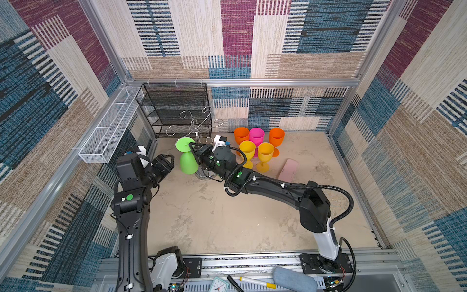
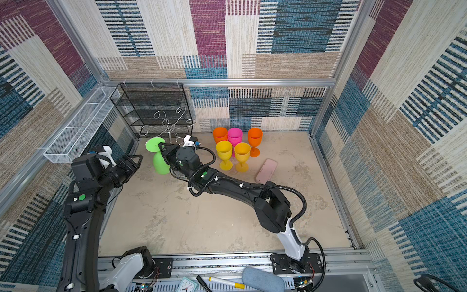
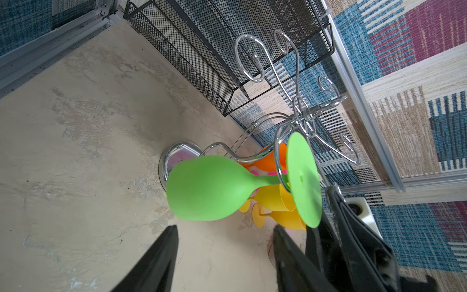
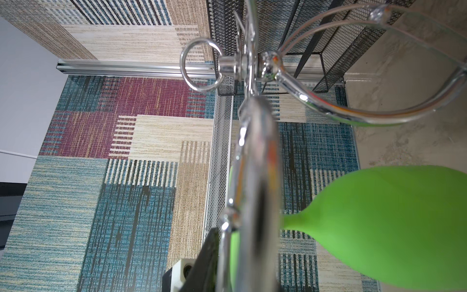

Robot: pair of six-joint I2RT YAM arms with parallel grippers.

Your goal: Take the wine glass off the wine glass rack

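A green wine glass (image 1: 188,162) hangs upside down from the chrome wire rack (image 3: 302,116), its round foot (image 3: 302,180) at the top. My right gripper (image 1: 193,147) is at the rack beside that foot; its fingers are largely hidden by metal and the glass, so whether it is open or shut is hard to read. My left gripper is open, with nothing between its fingers, a little to the left of the glass, facing it.
Orange, pink and yellow glasses (image 2: 241,153) stand right of the rack, with a pink block (image 2: 266,170) beside them. A black mesh shelf (image 1: 172,97) is behind the rack. The front table is clear.
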